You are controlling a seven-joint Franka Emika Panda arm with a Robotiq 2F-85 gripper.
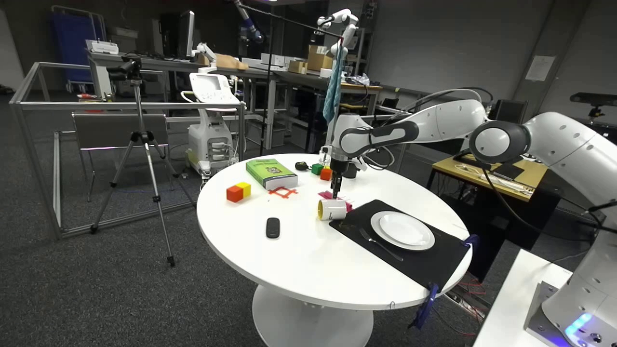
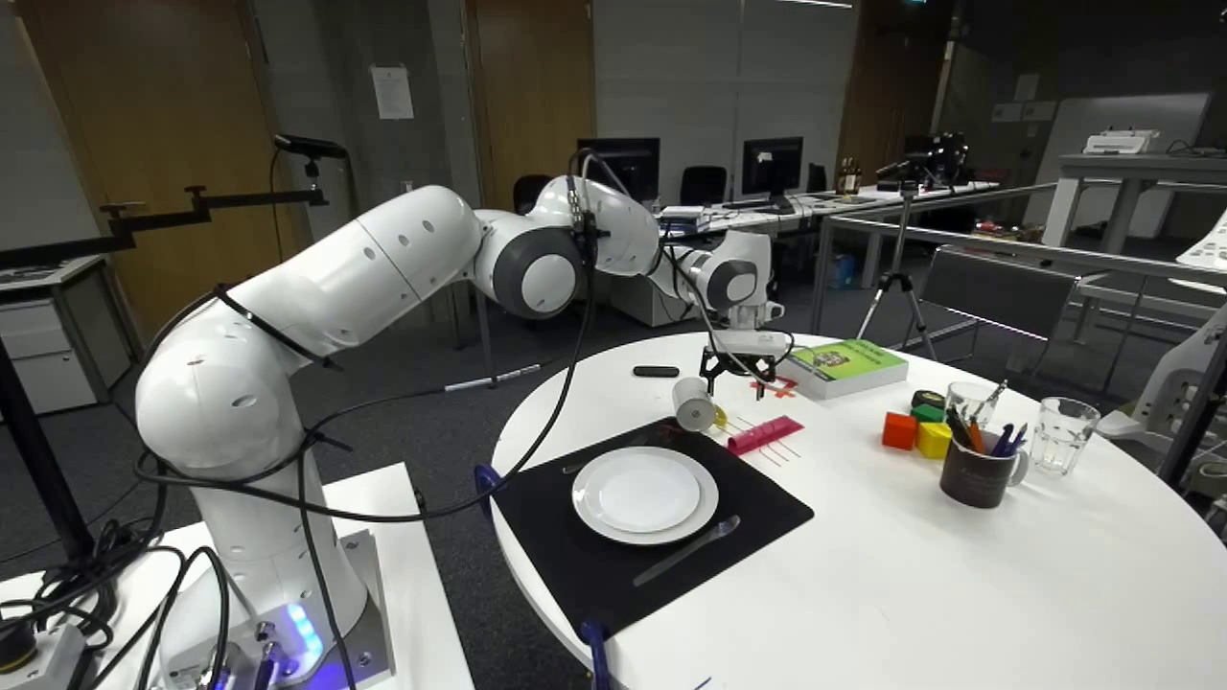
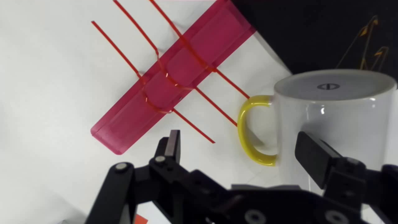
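A white mug point(image 3: 335, 115) with a yellow handle lies on its side on the white table, its base toward the black placemat. In the wrist view my gripper is open above the table, with no object held in it. One finger point(image 3: 315, 156) overlaps the mug's side in that view; whether they touch I cannot tell. The other finger point(image 3: 172, 143) stands over bare table, left of the handle. Exterior view 2 has the gripper point(image 2: 738, 374) just behind the mug point(image 2: 692, 404). Beside the mug lies a pink strip point(image 3: 127, 127) with three thin red sticks across it.
A white plate point(image 1: 402, 228) and cutlery rest on the black placemat point(image 1: 425, 266). Around the table are a green book point(image 1: 270, 172), a dark phone-like object point(image 1: 273, 228), coloured blocks point(image 2: 899, 430), a pen-filled mug point(image 2: 975, 473) and glasses point(image 2: 1060, 431). The table's front left is clear.
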